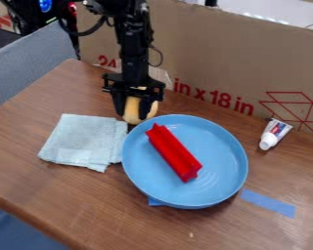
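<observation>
The black gripper (133, 92) is low at the back of the table, its fingers around a yellow object (138, 113) that stands behind the blue plate (186, 197); whether it grips it cannot be told. A red bar-shaped object (175, 152) lies on the plate. A folded pale cloth (78, 140) lies left of the plate.
A white tube (274, 134) lies at the right. A cardboard wall (250, 63) closes off the back, and a grey padded edge (22, 73) runs along the left. The front left of the wooden table is clear. Blue tape (269, 204) is on the tabletop.
</observation>
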